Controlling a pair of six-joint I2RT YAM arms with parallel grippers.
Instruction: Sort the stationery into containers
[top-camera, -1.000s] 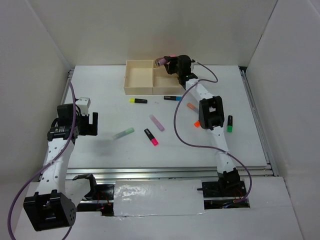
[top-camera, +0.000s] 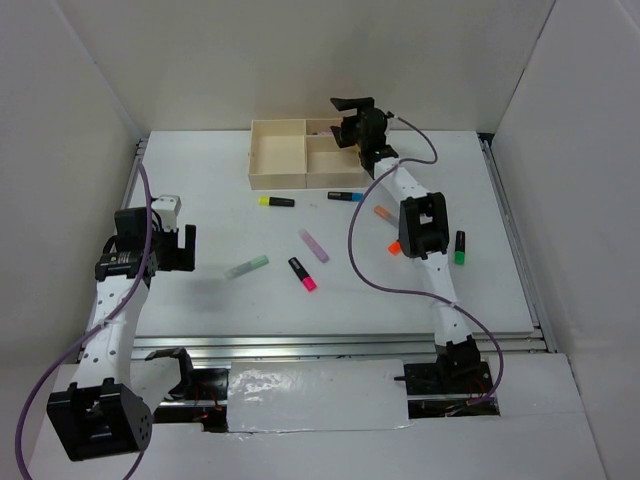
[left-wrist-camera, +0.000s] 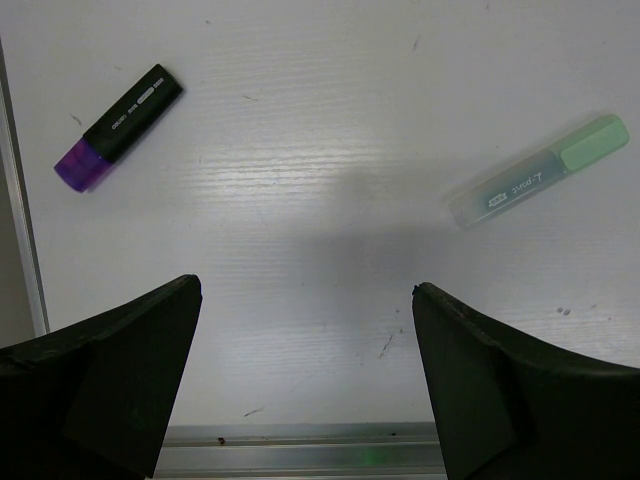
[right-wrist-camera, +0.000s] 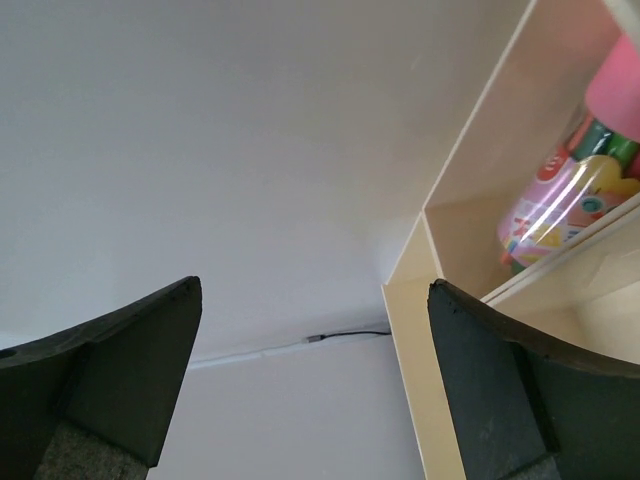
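Note:
The wooden box (top-camera: 278, 183) at the back has a large left compartment and smaller ones on the right. A clear jar with a pink lid (right-wrist-camera: 568, 185) rests in the narrow back-right compartment. Over that corner, my right gripper stands open and empty, apart from the jar. My left gripper is open and empty above the table's left side. Loose on the table lie a yellow-black highlighter (top-camera: 277, 202), blue-black one (top-camera: 345, 196), pink-black one (top-camera: 302, 274), pale green one (top-camera: 247, 267), mauve one (top-camera: 313, 245) and purple-black one (left-wrist-camera: 118, 128).
Right of the middle, an orange highlighter (top-camera: 386, 214) and a green-black highlighter (top-camera: 460, 248) lie near the right arm, with a small orange piece (top-camera: 395, 248) partly under it. A back wall rises close behind the box. The front of the table is clear.
The jar was between my right gripper's fingers above the box; those fingers have since opened, and the jar is down in the back-right compartment. My left arm has stayed still.

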